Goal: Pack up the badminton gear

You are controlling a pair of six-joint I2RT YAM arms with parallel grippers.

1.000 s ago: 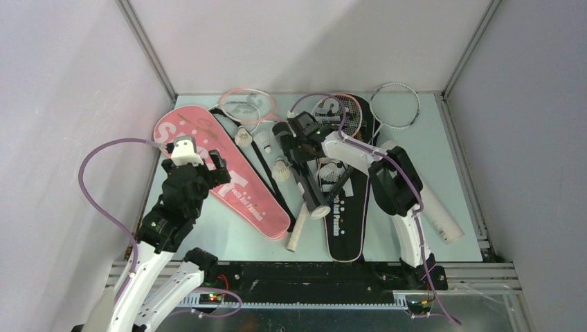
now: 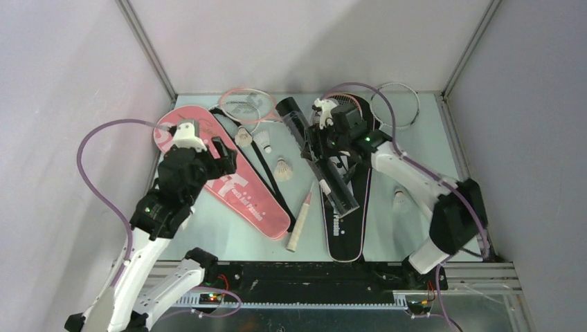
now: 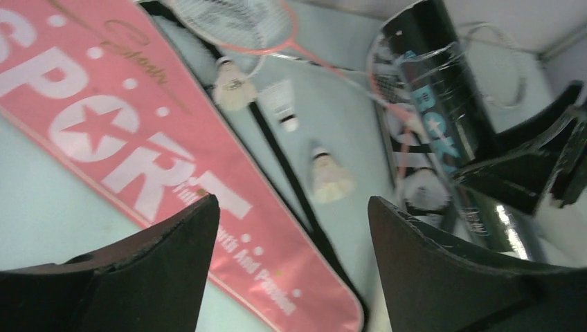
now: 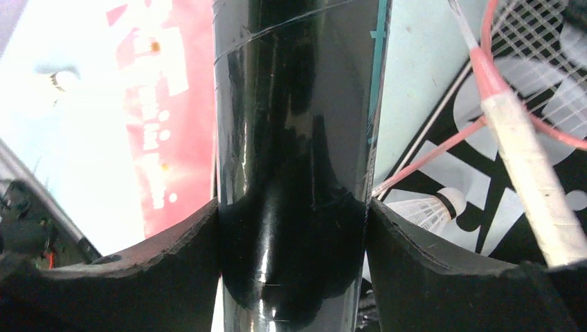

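My right gripper (image 2: 317, 138) is shut on a long black shuttlecock tube (image 2: 332, 185) (image 4: 294, 138), lifted over the black racket bag (image 2: 346, 235). My left gripper (image 2: 225, 155) hovers above the pink bag (image 2: 246, 204) (image 3: 173, 194), its fingers apart with nothing between them. Shuttlecocks (image 2: 282, 171) (image 3: 331, 178) lie between the bags. Pink-framed rackets (image 2: 273, 114) lie at the back, with a racket handle (image 2: 300, 221) by the tube; another racket (image 4: 526, 173) lies on the black bag.
A white racket (image 2: 415, 104) lies at the back right. A shuttlecock (image 2: 400, 200) shows right of the black bag, partly beside my arm. Walls enclose the back and both sides; the table (image 2: 201, 235) has some bare room at the front left.
My right arm has risen and swung rightward, raising the black tube and shifting it slightly right. My left gripper has moved slightly up and to the right.
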